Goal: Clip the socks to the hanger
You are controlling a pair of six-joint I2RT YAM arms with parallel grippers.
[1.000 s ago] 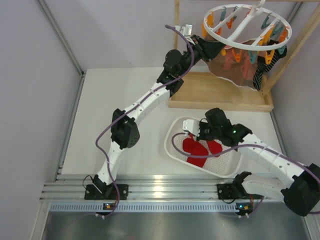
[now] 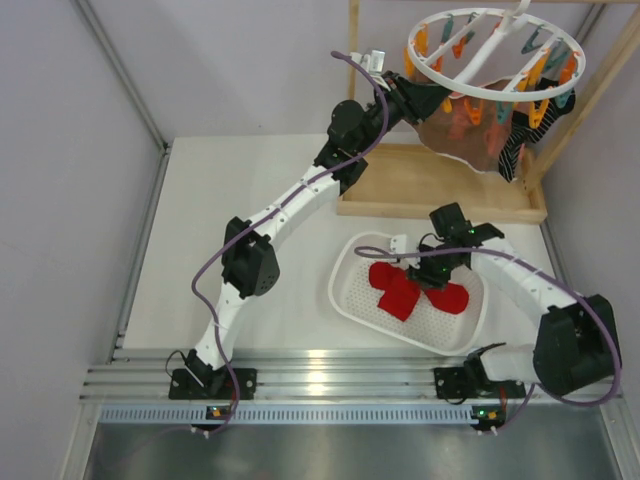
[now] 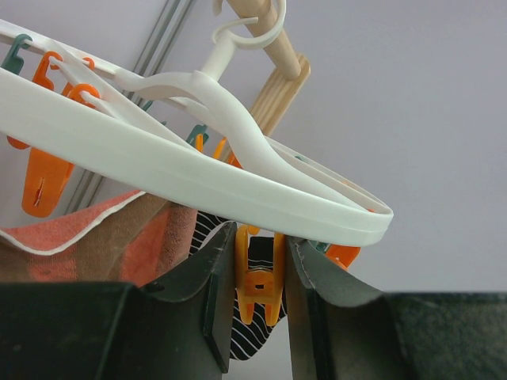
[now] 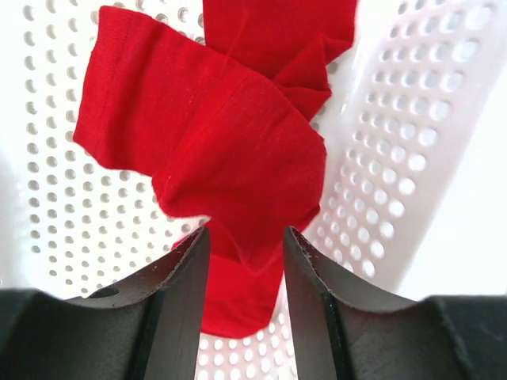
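Note:
Red socks [image 2: 400, 300] lie crumpled in the white perforated basket. My right gripper is open above them, with a fold of red sock [image 4: 245, 158] showing beyond and between its fingertips. The white round hanger [image 3: 166, 176], ringed with coloured clips, hangs at the upper right of the top view. At its rim my left gripper is shut on an orange clip [image 3: 260, 289]. A black-and-white striped sock [image 3: 249, 336] shows behind that clip; whether they touch I cannot tell.
A pink-and-brown striped cloth [image 3: 119, 241] hangs under the hanger. The wooden stand [image 2: 440, 180] is behind the basket [image 2: 347, 312], whose raised wall surrounds the socks. The table's left side [image 2: 220, 180] is clear.
My right arm has shifted over the basket. The left arm stays at the hanger.

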